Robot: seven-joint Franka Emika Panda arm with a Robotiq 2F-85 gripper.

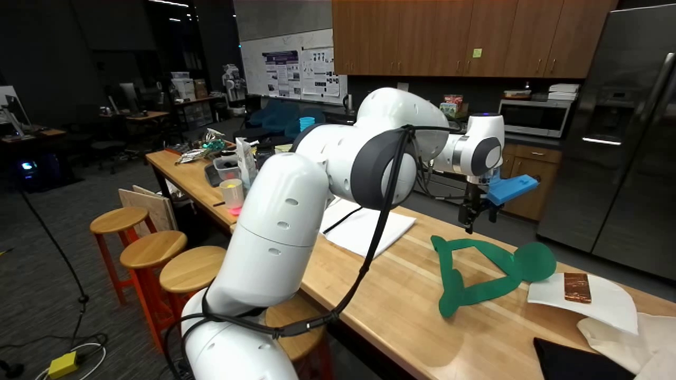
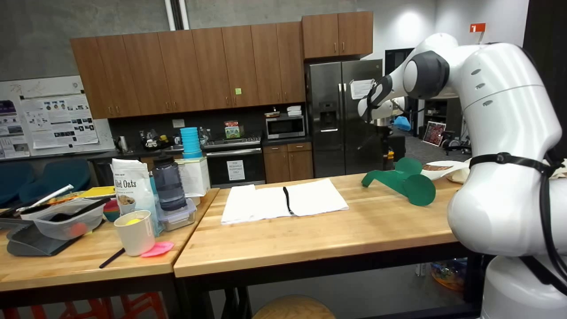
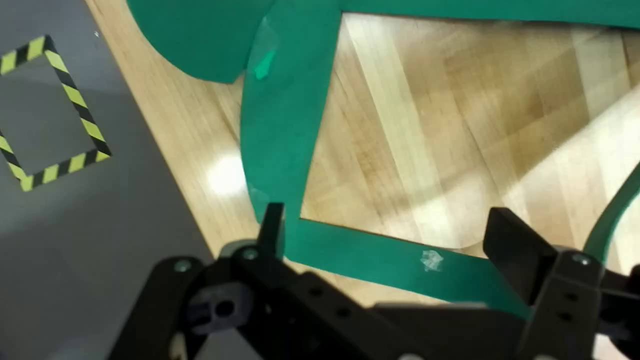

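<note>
A green piece (image 1: 480, 292), a triangular frame of strips with rounded lobes, lies on the wooden table in exterior view 1. In exterior view 2 the same green piece (image 2: 390, 180) rises in a curve off the wood near the far edge. My gripper (image 1: 478, 222) hangs above its far side, open. Seen from the wrist, the black gripper has its fingers wide apart, and a green strip with a bit of clear tape runs below the gap. Nothing shows held between them.
White cloth (image 1: 367, 229) with a black strip lies left of the green piece. To its right are a curved white sheet (image 1: 608, 304) with a copper patch, beige cloth (image 1: 656, 342) and a black flat item (image 1: 573, 362). The near middle of the table is bare.
</note>
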